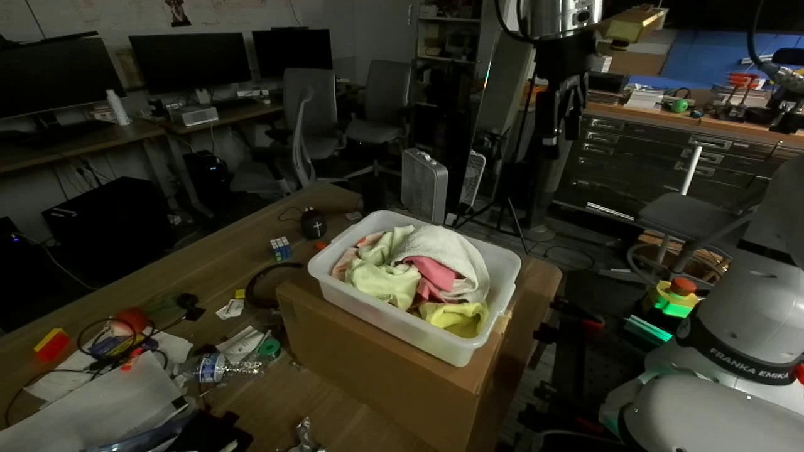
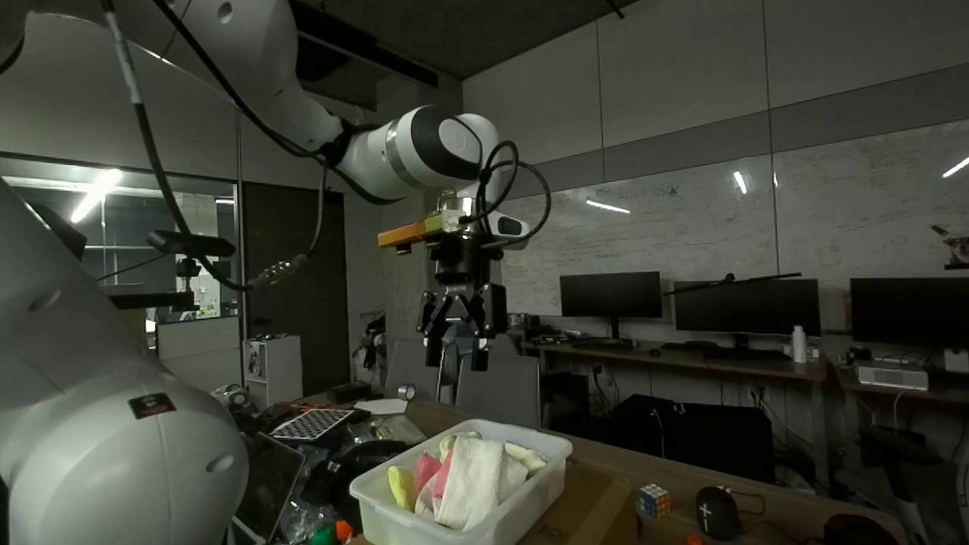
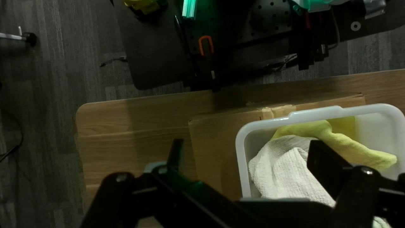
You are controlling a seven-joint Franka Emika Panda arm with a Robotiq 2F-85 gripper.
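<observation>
A white plastic tub point(image 1: 362, 299) rests on a cardboard box point(image 1: 377, 365) at the table's edge. Heaped inside are a white towel point(image 1: 456, 255), a pale green cloth point(image 1: 380, 279), a pink cloth point(image 1: 433, 277) and a yellow cloth point(image 1: 460, 317). High above the tub hangs my gripper point(image 2: 456, 354), pointing down, its two fingers apart and nothing between them. In the wrist view the open gripper spans the tub's left wall, with one finger over the bare side and the other over the white towel point(image 3: 288, 173).
Loose clutter, including a plastic bottle point(image 1: 213, 368) and cables, covers the table's near left. A puzzle cube point(image 1: 281, 248) and a round black speaker point(image 1: 313, 223) stand behind the tub. Bare tabletop point(image 3: 114, 140) lies beside the box.
</observation>
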